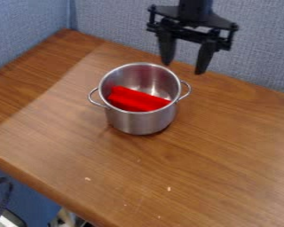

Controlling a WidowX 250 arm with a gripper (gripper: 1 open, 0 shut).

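Observation:
A steel pot (139, 121) with two side handles stands on the wooden table, a little left of centre. A red cylindrical object (134, 99) lies inside it. My black gripper (185, 57) is raised above and behind the pot at the top of the camera view, its two fingers wide apart and open, with nothing seen between them.
The wooden table (216, 168) is clear around the pot, with most free room in front and to the right. A grey padded wall (97, 18) runs behind it. The table's edge lies at the lower left.

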